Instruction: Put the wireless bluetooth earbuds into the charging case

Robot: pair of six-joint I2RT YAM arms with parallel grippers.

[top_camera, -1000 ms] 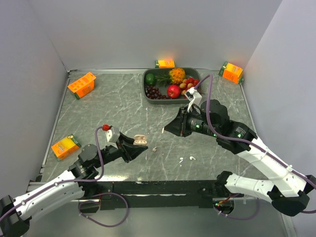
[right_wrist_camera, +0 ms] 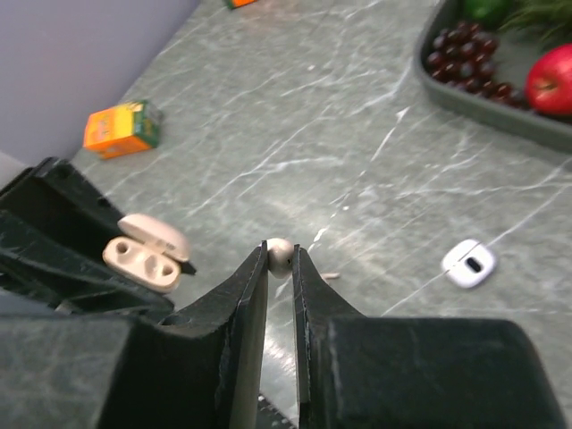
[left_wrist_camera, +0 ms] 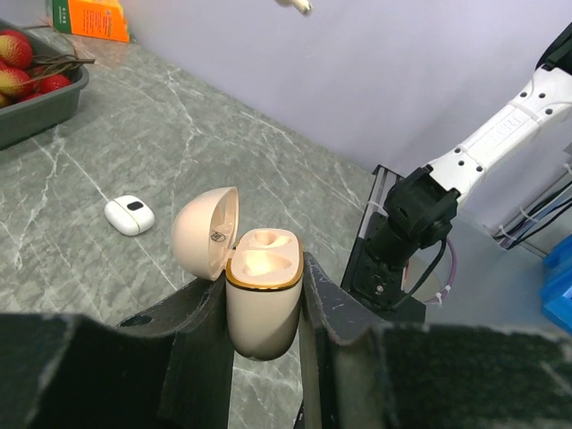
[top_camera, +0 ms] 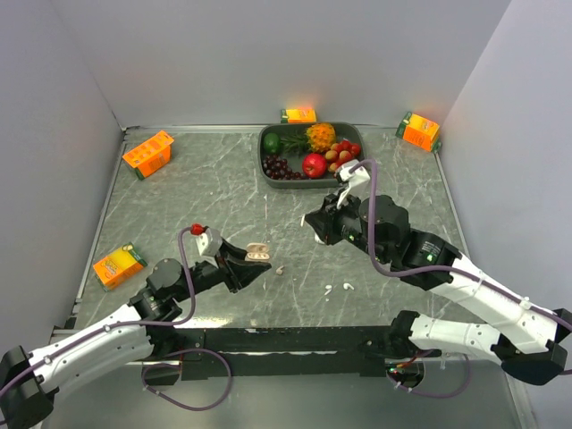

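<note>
My left gripper is shut on the cream charging case (left_wrist_camera: 264, 299), held upright with its lid (left_wrist_camera: 201, 232) swung open and empty-looking wells showing. In the right wrist view my right gripper has a small cream earbud (right_wrist_camera: 280, 252) between its fingertips, facing the case at the left; in the top view it is right of and above the case. A white case-like item (left_wrist_camera: 129, 214) with a dark mark lies on the table. A few small pale pieces (top_camera: 348, 287) lie near the front.
A grey tray (top_camera: 295, 182) of fruit stands at the back. Orange boxes (top_camera: 119, 266) sit along the edges. The grey marble table (top_camera: 197, 165) is mostly clear between them. Walls rise at the back and sides.
My right gripper has shifted slightly right, its wrist turned. My left gripper and the case have moved a little to the right.
</note>
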